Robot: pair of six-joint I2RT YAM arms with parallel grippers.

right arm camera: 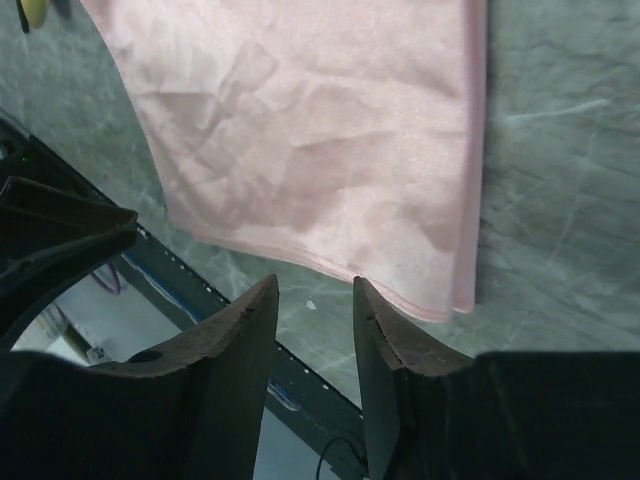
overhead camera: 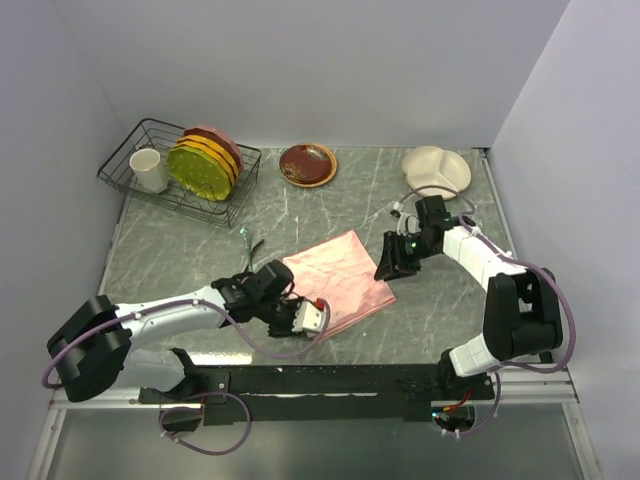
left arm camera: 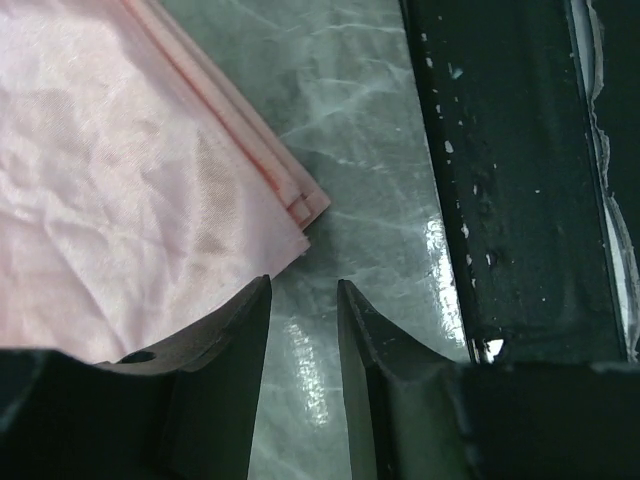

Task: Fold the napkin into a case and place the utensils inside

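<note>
The pink napkin [overhead camera: 335, 275] lies folded in layers on the grey marbled table. Over its lower-left edge is my left gripper [overhead camera: 287, 328]. In the left wrist view its fingers [left arm camera: 250, 325] stand apart, just off a layered napkin corner [left arm camera: 285, 225], with nothing between them. Beside the napkin's right edge, my right gripper is also open and empty, near the front corner of the cloth [right arm camera: 435, 285]. Part of what looks like a utensil [overhead camera: 246, 238] shows behind the left arm, which hides the rest.
A dish rack [overhead camera: 150, 190] with plates and a white mug [overhead camera: 149, 170] stands at back left. Brown plates [overhead camera: 308, 165] and a white divided plate [overhead camera: 437, 172] lie along the back. The dark front edge of the table [overhead camera: 330, 380] is close to the left gripper.
</note>
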